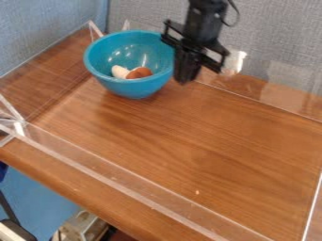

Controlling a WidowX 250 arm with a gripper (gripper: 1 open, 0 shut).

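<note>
A blue bowl (pixel 130 83) sits at the back left of the wooden table, holding a pale oblong item (pixel 120 72) and an orange-brown round item (pixel 139 72). Just right of the bowl, over its right rim, my black gripper (pixel 184 72) hangs pointing down. It looks shut, with nothing visible between its fingers.
Grey padded walls stand behind and to the left. The middle and right of the table are bare. Clear low edging runs along the table's sides, and a metal fixture (pixel 78 226) is beside the table at the lower left.
</note>
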